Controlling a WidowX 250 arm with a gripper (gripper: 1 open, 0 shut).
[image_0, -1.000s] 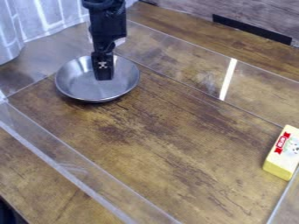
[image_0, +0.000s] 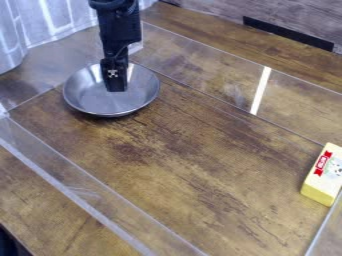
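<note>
My black gripper (image_0: 115, 74) hangs from the top of the view over a round grey metal bowl or pan (image_0: 127, 98), its fingertips low above or inside the middle of it. The gripper is open. It is too small and dark to see clearly whether anything lies between the fingertips.
A yellow box (image_0: 319, 182) with a red and white label lies at the right edge of the wooden table (image_0: 201, 170). A pale curved object (image_0: 10, 50) stands at the top left. The middle and front of the table are clear.
</note>
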